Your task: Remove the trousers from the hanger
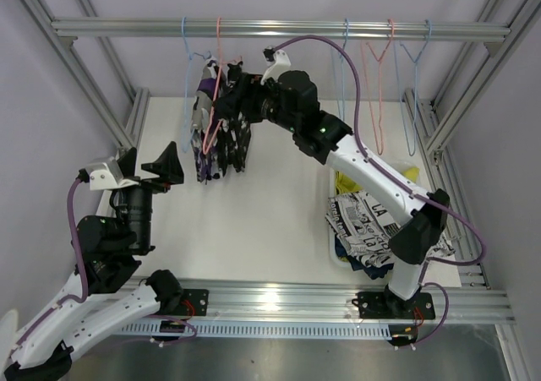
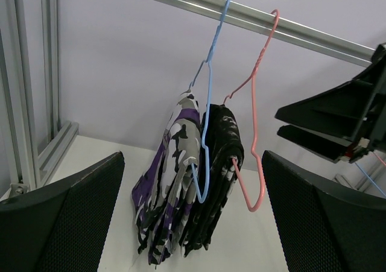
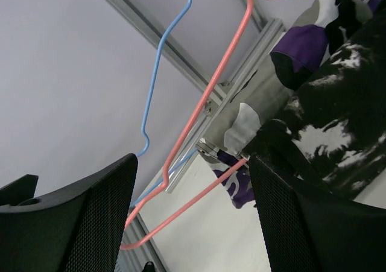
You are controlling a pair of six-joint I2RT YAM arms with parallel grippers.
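Two pairs of trousers hang on the left of the rail: purple-grey camouflage trousers (image 2: 181, 145) on a blue hanger (image 2: 207, 163) and black-white patterned trousers (image 2: 220, 133) on a pink hanger (image 2: 254, 127). My right gripper (image 1: 237, 94) is open beside the pink hanger; in the right wrist view (image 3: 190, 211) the hanger runs between its fingertips, with the dark trousers just beyond. My left gripper (image 1: 149, 160) stands open lower left, facing both hanging pairs, with nothing between its fingers.
Empty blue and pink hangers (image 1: 379, 136) hang on the right of the rail (image 1: 279, 29). A white bin of folded clothes (image 1: 363, 225) sits on the right below them. The middle of the white board (image 1: 262, 212) is clear.
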